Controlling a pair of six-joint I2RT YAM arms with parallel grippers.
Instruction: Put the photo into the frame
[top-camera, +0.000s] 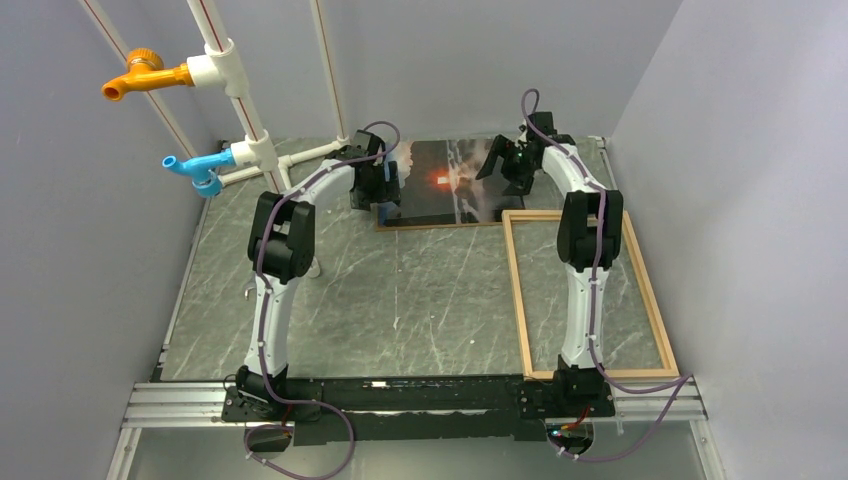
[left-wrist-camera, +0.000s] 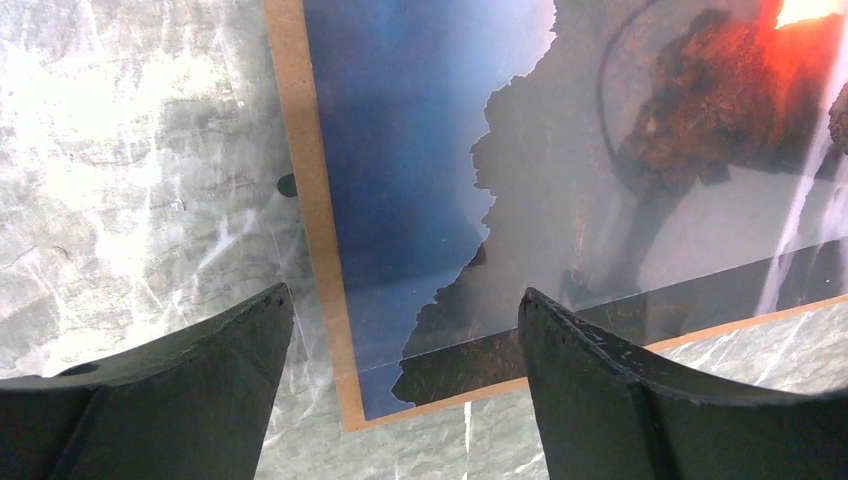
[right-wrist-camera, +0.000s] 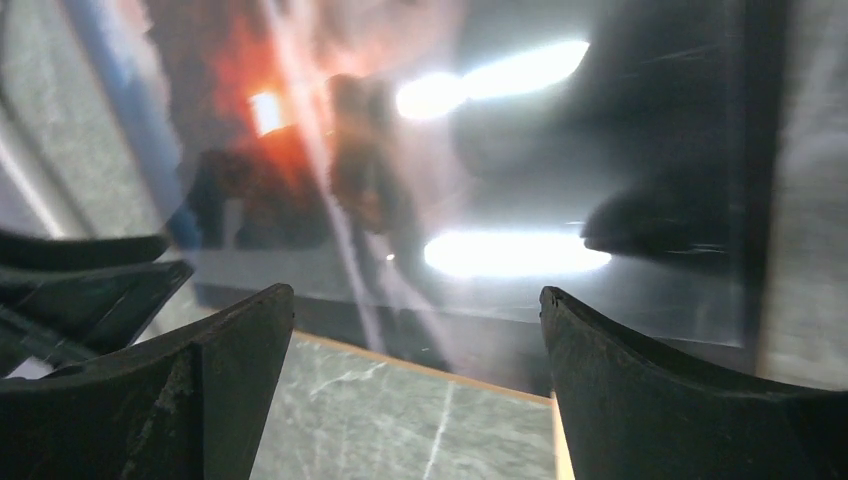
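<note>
A dark photo panel with an orange glow (top-camera: 440, 185) lies flat at the back middle of the table, its thin wooden edge showing along the front. Over the panel's left end hovers my left gripper (top-camera: 385, 185), open; in the left wrist view its fingers (left-wrist-camera: 610, 390) stand wide apart, with the front left corner of the photo (left-wrist-camera: 400, 250) beneath. At the other end my right gripper (top-camera: 500, 170) is open too, above the photo's right part (right-wrist-camera: 480, 330). Nothing sits between either pair of fingers. On the right lies the empty wooden frame (top-camera: 517, 300), its back left corner close to the photo.
White pipes with an orange tap (top-camera: 145, 75) and a blue tap (top-camera: 198, 170) rise at the left back. Grey walls (top-camera: 760, 240) bound the right and back. Open table surface (top-camera: 430, 310) stretches across the front middle.
</note>
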